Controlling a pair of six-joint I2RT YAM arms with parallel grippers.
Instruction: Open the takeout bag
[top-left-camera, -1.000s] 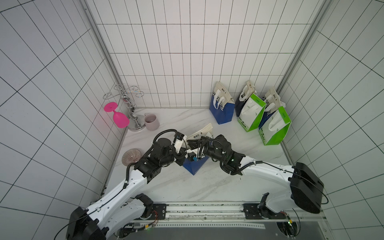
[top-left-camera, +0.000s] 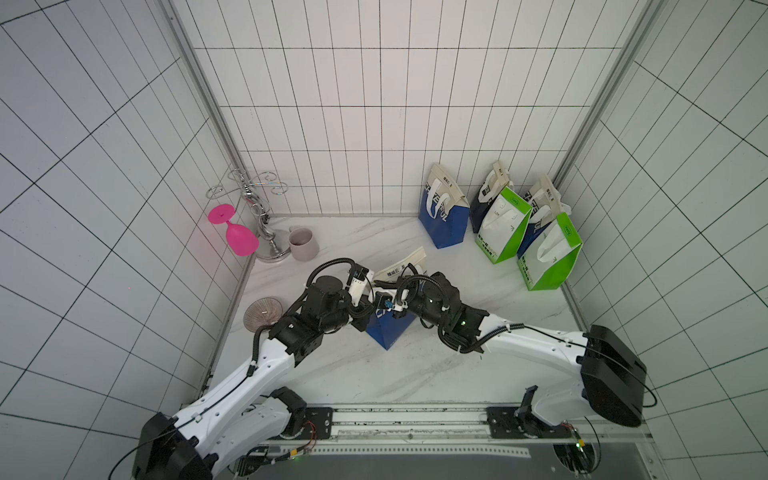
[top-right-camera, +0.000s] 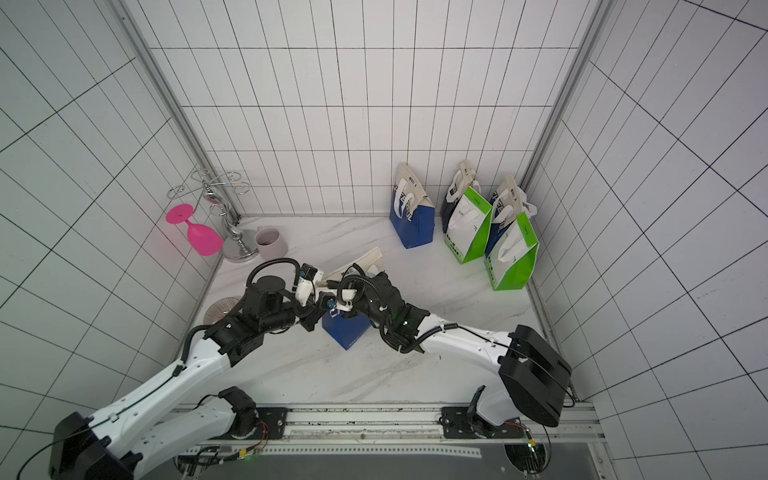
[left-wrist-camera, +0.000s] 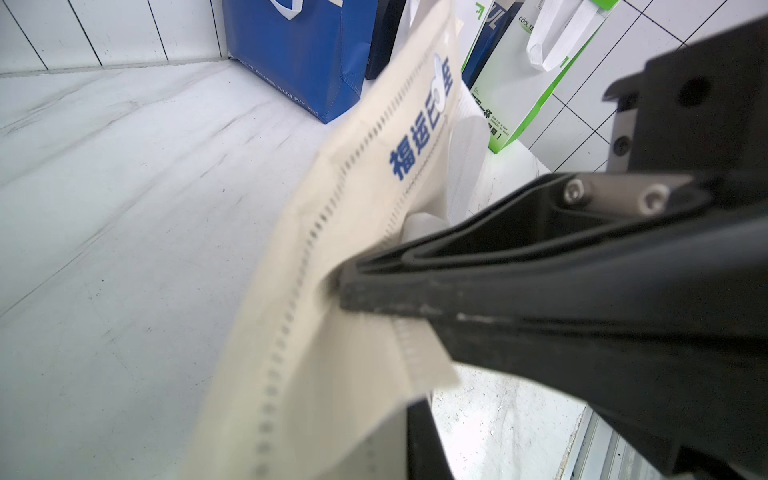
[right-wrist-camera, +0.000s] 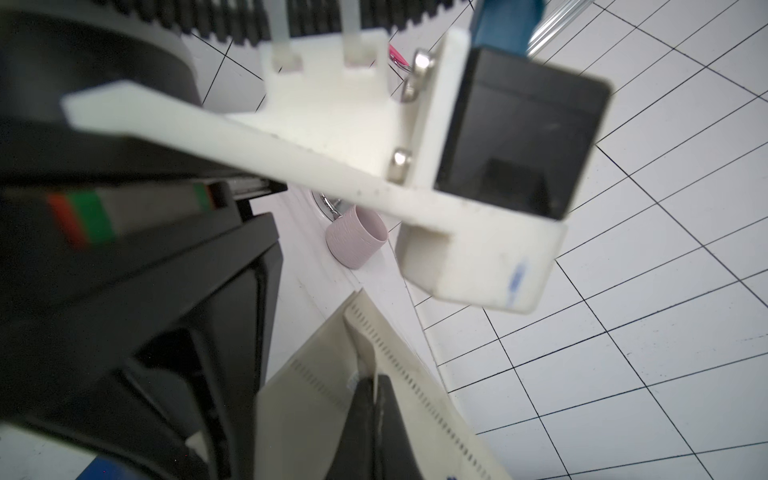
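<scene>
The takeout bag (top-left-camera: 388, 332) stands mid-table, blue below with a cream top (left-wrist-camera: 328, 232) bearing blue lettering. Both arms cover much of it in the top views. My right gripper is shut on the cream top, whose cloth creases up from the fingertips. In the left wrist view the right gripper's black finger (left-wrist-camera: 480, 296) reaches in from the right and dents the cloth. My left gripper is shut at the bottom of its own view, largely hidden by the cream cloth; whether it pinches any cloth does not show.
More bags, blue (top-left-camera: 445, 220) and green-white (top-left-camera: 552, 260), stand at the back right. A pink mug (top-left-camera: 303, 245), a metal rack (top-left-camera: 257, 204) with a pink goblet (top-left-camera: 240, 238), and a ribbed glass dish (top-left-camera: 262, 313) are at the left. Free table lies in front of the bag.
My right wrist has tilted and its blue-tipped end has risen slightly over the bag. The left arm and the bag look unchanged.
</scene>
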